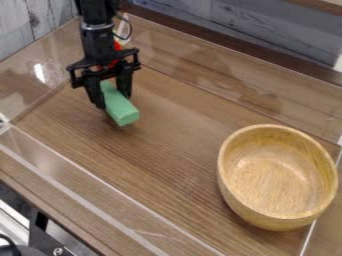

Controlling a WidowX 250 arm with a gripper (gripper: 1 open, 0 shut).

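Note:
My black gripper (pixel 104 78) reaches down from the top left with a green block (pixel 119 109), which hangs tilted just above the wooden table, its upper end between the fingers. The fingers grip it. A red object (pixel 119 46) is mostly hidden behind the arm.
A large yellow bowl (pixel 274 205) sits at the lower right of the wooden table (pixel 160 180). The middle and upper right of the table are clear. A grey wall edge runs along the upper left.

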